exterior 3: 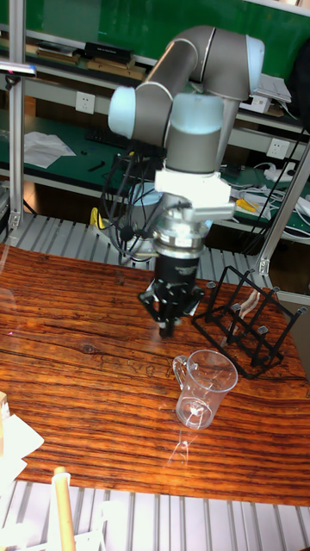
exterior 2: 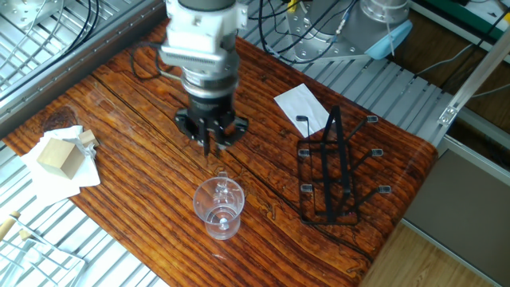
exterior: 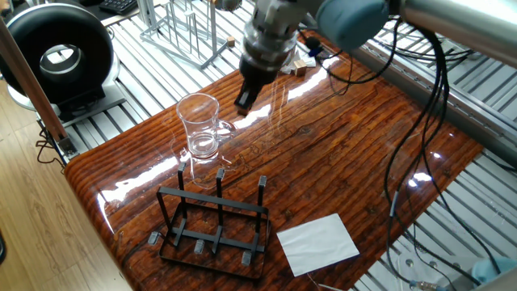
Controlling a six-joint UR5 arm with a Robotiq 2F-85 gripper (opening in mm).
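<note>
A clear glass mug point(exterior: 199, 128) stands upright on the wooden table, its handle point(exterior: 225, 129) turned to the gripper's side. My gripper point(exterior: 243, 107) hangs above the table beside that handle, apart from the mug. In the second exterior view its fingertips point(exterior 2: 206, 150) are close together behind the mug point(exterior 2: 219, 209), with nothing seen between them. The third exterior view also has the gripper point(exterior 3: 166, 329) shut, above and to the left of the mug point(exterior 3: 206, 389). A black metal rack point(exterior: 214, 230) with upright prongs rests on the table, empty of mugs.
A white sheet point(exterior: 317, 244) lies near the rack. Wooden blocks point(exterior 2: 60, 158) sit on paper at another table edge. Cables point(exterior: 436, 121) hang beside the arm. Between the sheet and the mug the tabletop point(exterior: 323, 153) is clear.
</note>
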